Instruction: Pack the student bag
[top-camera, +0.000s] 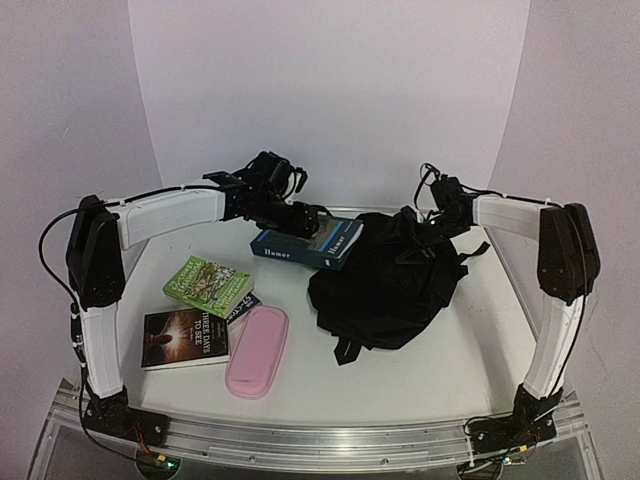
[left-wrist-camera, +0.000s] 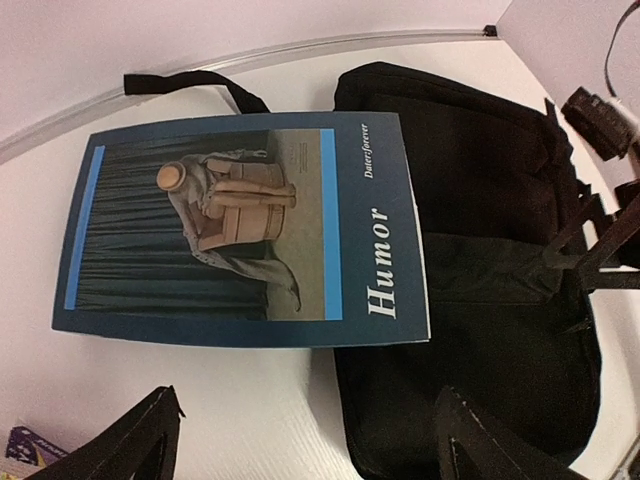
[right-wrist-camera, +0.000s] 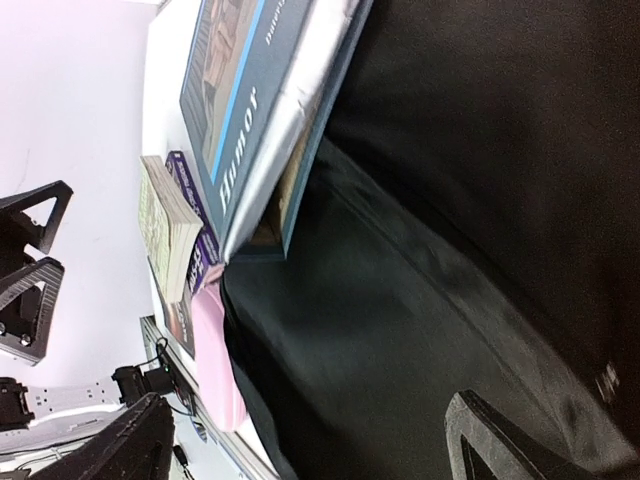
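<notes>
The thick blue Humor book (top-camera: 305, 245) lies face up at the back, its right end over the left edge of the black bag (top-camera: 385, 300). In the right wrist view that end of the book (right-wrist-camera: 250, 130) is raised and tilted above the bag cloth. My left gripper (top-camera: 308, 222) is above the book; its fingers (left-wrist-camera: 140, 440) are spread wide, with nothing held between them. Over the bag's upper right part is my right gripper (top-camera: 420, 245), its fingers (right-wrist-camera: 500, 440) also wide apart and black cloth beyond them. The bag lies flat and its opening is hard to make out.
Left on the table are a green book (top-camera: 208, 285), a purple book (top-camera: 243, 308) partly covered, a dark book (top-camera: 185, 340) and a pink case (top-camera: 257, 352). Front right of the table is clear. A strap (top-camera: 347, 350) trails at the bag's front.
</notes>
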